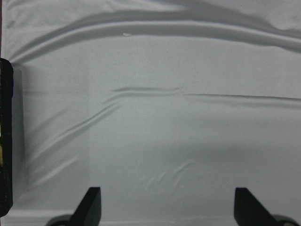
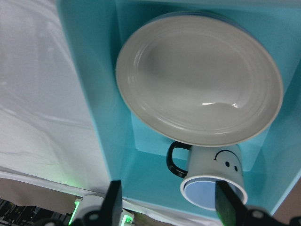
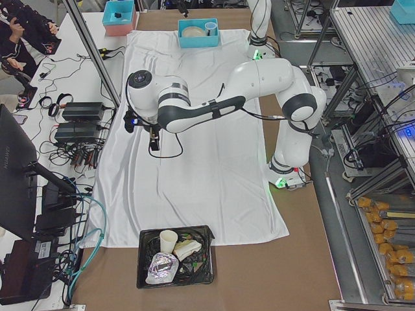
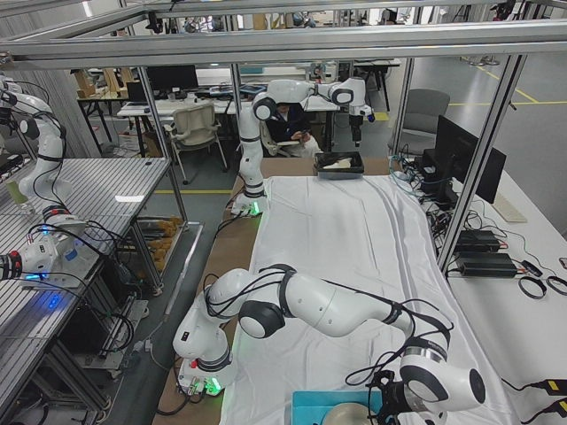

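A black bin (image 3: 148, 259) holds a white cup (image 3: 168, 241), a foil bundle (image 3: 162, 268) and a pale item (image 3: 187, 248). At the far end a blue bin (image 3: 188, 41) holds a bowl and a mug, seen closely in the right wrist view as a cream bowl (image 2: 199, 75) and a smiley mug (image 2: 211, 165). My left gripper is open above bare white cloth, nothing between its fingers. My right gripper is open over the blue bin, by the mug.
The white cloth (image 3: 181, 201) is clear between the bins. A monitor and cables (image 3: 58, 149) line the side table; metal frame posts stand beside the workspace.
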